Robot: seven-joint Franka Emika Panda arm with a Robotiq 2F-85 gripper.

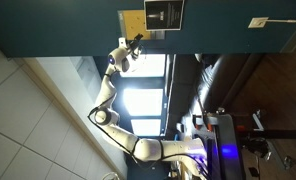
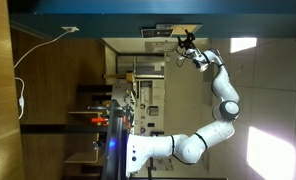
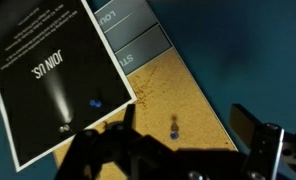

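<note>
A cork board (image 3: pixel 203 100) hangs on a dark blue wall, with a black "JOIN US" poster (image 3: pixel 50 75) beside it. A small dark blue pin (image 3: pixel 174 130) stands out from the bare cork. My gripper is open, facing the board, its two dark fingers spread on either side of that pin in the wrist view. Nothing shows between the fingers as held. In exterior view 1 the gripper (image 1: pixel 137 42) is close to the cork; whether it touches is too small to tell.
On the poster are a blue pin (image 3: pixel 95 103) and a pale pin (image 3: pixel 64 128). A grey label strip (image 3: pixel 140 48) lies between poster and cork. Exterior view 1 appears sideways; a wall outlet with a cable (image 1: pixel 258 22) is farther along the wall.
</note>
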